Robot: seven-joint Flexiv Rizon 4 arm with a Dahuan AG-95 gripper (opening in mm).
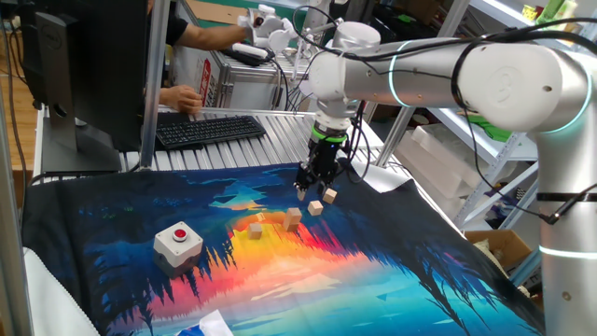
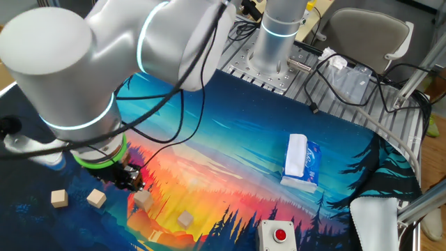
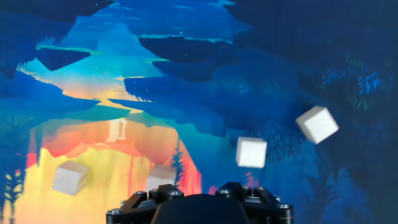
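My gripper (image 1: 311,189) hangs over the mat near the row of wooden blocks, tilted in exterior view 1. At the bottom of the wrist view its two dark fingers stand apart, with no block seen held between them. A taller block (image 1: 293,219) stands in the row, with a smaller cube (image 1: 256,231) to its left. Two more cubes, one near (image 1: 315,208) and one far (image 1: 330,196), sit to its right. In the wrist view, the block (image 3: 161,176) just above the left finger is partly cut off by it.
A white box with a red button (image 1: 178,245) stands on the mat's left side. A tissue pack (image 2: 301,164) lies on the mat in exterior view 2. A keyboard (image 1: 210,132) and monitor are behind the mat. Loose cables hang along the arm.
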